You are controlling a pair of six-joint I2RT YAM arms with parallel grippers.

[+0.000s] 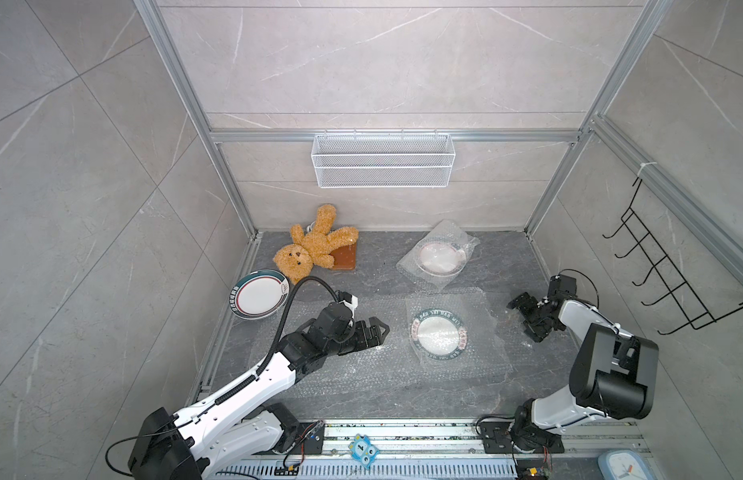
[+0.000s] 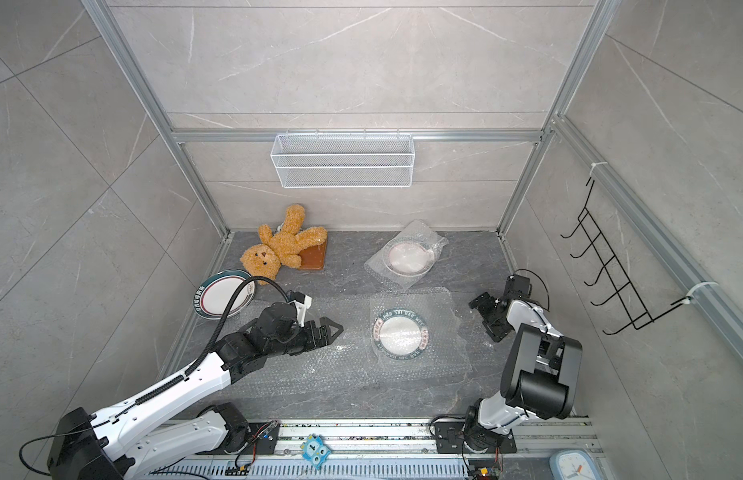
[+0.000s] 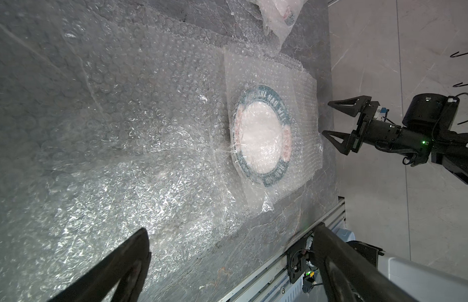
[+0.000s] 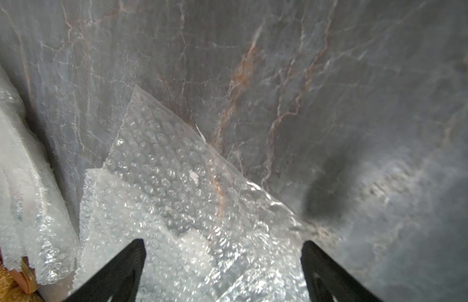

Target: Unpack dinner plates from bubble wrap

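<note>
A plate with a teal-lettered rim [image 1: 438, 334] lies at the table's centre under clear bubble wrap [image 3: 118, 176]. A second wrapped plate [image 1: 440, 257] lies at the back right. An unwrapped plate [image 1: 258, 293] sits at the far left. My left gripper [image 1: 376, 333] hangs open over the spread wrap, left of the centre plate. My right gripper [image 1: 522, 310] stands open at the right, beside the wrap's edge; in the right wrist view only bare table and wrap corners lie below it.
A teddy bear [image 1: 311, 248] lies on a brown board at the back left. A white wire basket [image 1: 382, 160] hangs on the back wall, and a black hook rack [image 1: 659, 264] on the right wall. Bare table shows along the front.
</note>
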